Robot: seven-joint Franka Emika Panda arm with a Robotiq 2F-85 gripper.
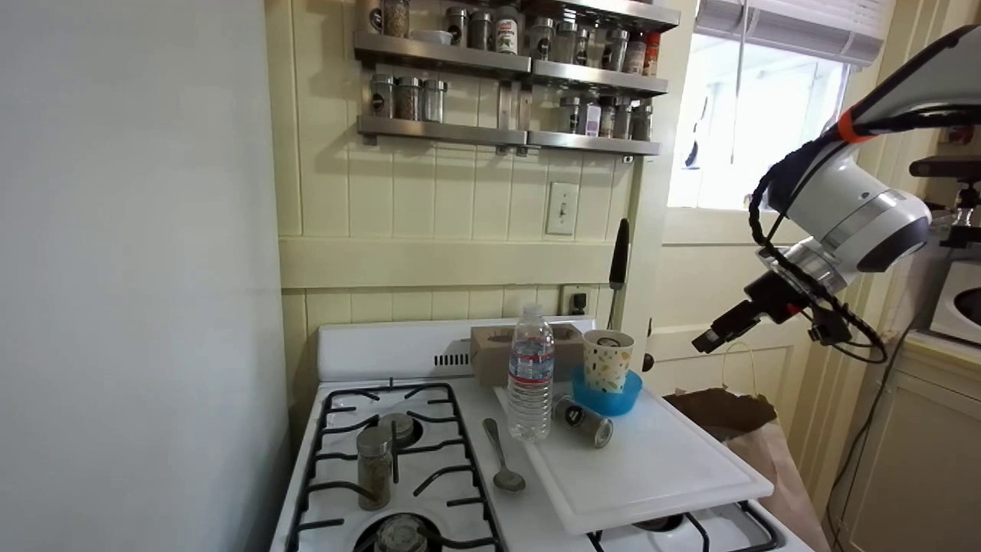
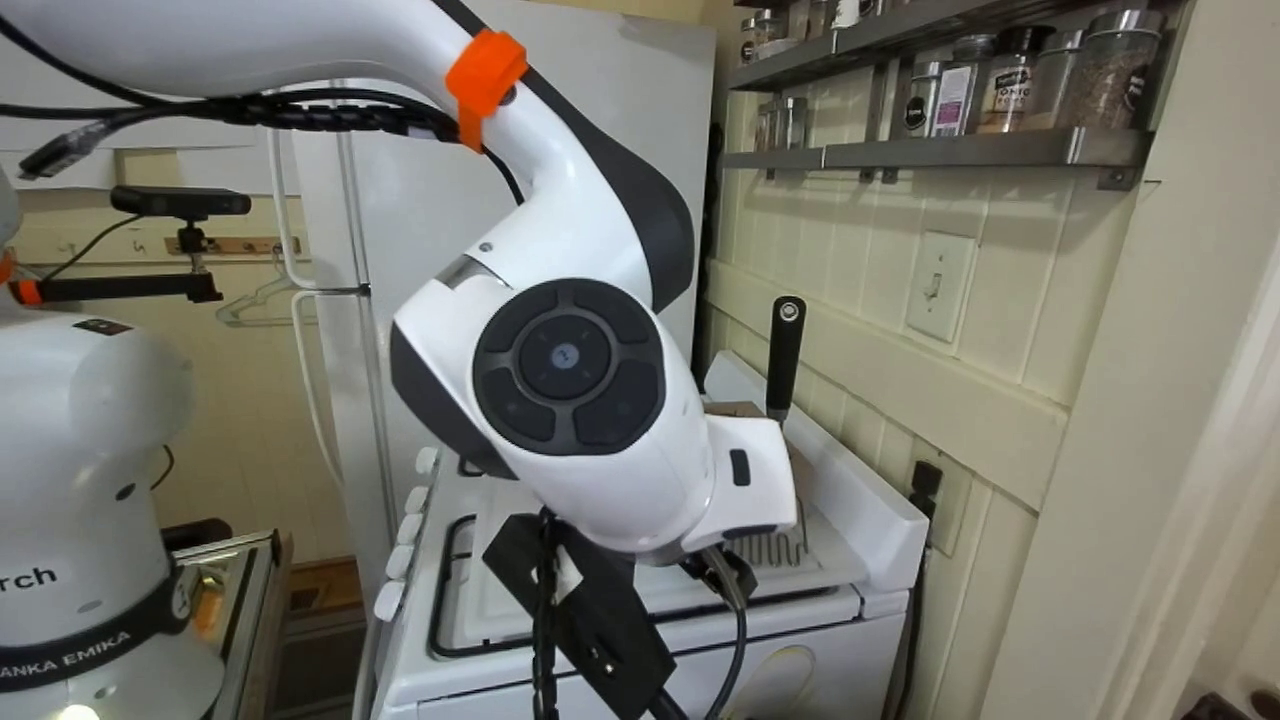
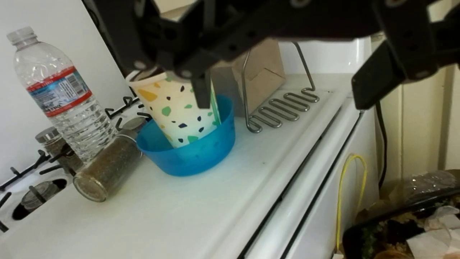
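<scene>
My gripper is open, its dark fingers spread wide with nothing between them. In exterior view 1 it hangs in the air right of the stove, above the paper bag. A patterned paper cup (image 1: 607, 363) stands inside a blue bowl (image 1: 618, 400) at the back of the white cutting board (image 1: 657, 469); something lies inside the cup. Beside the bowl a spice jar (image 3: 110, 166) rests on its side. The clear water bottle (image 1: 530, 382) stands upright near the board's left edge. A spoon (image 1: 503, 469) lies left of the board.
Another spice jar (image 1: 373, 474) stands on the burner grate. Behind the bowl are a cardboard box (image 1: 490, 354) and a dark-handled masher (image 2: 783, 360). An open paper bag (image 1: 777, 455) stands right of the stove. The board's front half is bare.
</scene>
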